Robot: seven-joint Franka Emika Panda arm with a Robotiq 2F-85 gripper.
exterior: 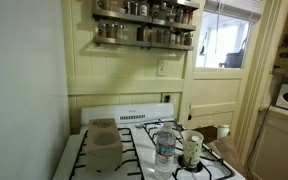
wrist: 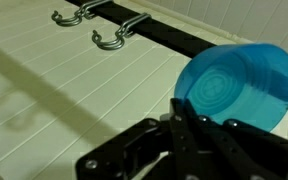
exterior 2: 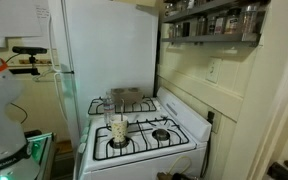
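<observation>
A translucent blue cup (wrist: pixel 234 85) shows in the wrist view, its round open mouth tilted into sight. My gripper is shut on the cup, with the black fingers against its near side. Neither exterior view shows the gripper clearly. In exterior view 2, parts of the white arm (exterior 2: pixel 6 125) stand along the left edge.
On the white stove are a cardboard-coloured box (exterior: pixel 104 145), a clear water bottle (exterior: pixel 165 150) and a patterned cup (exterior: pixel 192 148). A small white cup (exterior: pixel 223 131) is farther right. Metal hooks (wrist: pixel 119 33) hang from a dark rail in the wrist view. Jars fill wall shelves (exterior: pixel 144 43).
</observation>
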